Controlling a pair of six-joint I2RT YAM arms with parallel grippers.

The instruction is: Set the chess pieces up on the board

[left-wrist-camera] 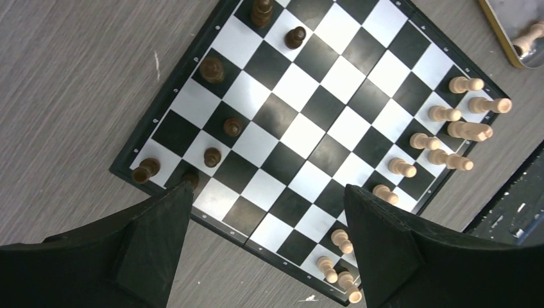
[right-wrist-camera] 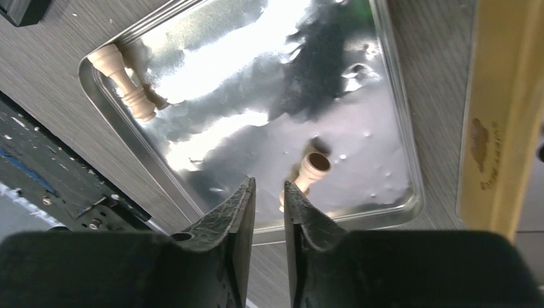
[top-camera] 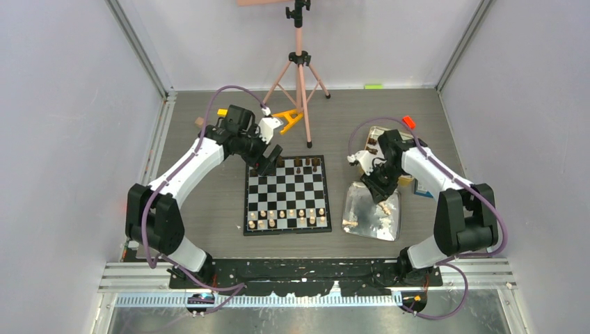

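Note:
Light pieces (left-wrist-camera: 444,113) stand along one side of the checkered board (top-camera: 286,196), and dark pieces (left-wrist-camera: 212,68) stand at the opposite side. My left gripper is open over the dark side, nothing between its fingers. Over the metal tray (right-wrist-camera: 250,138), my right gripper is partly open, with a narrow empty gap between its fingertips. A light piece (right-wrist-camera: 314,164) lies in the tray by the right-hand fingertip, its far end partly hidden by that finger. Another light piece (right-wrist-camera: 125,82) lies at the tray's corner.
Behind the tray, a box (top-camera: 376,132) holding dark pieces stands partly under the right arm. A tripod (top-camera: 300,83) and a yellow bracket (top-camera: 291,120) are behind the board. Table between board and tray is clear.

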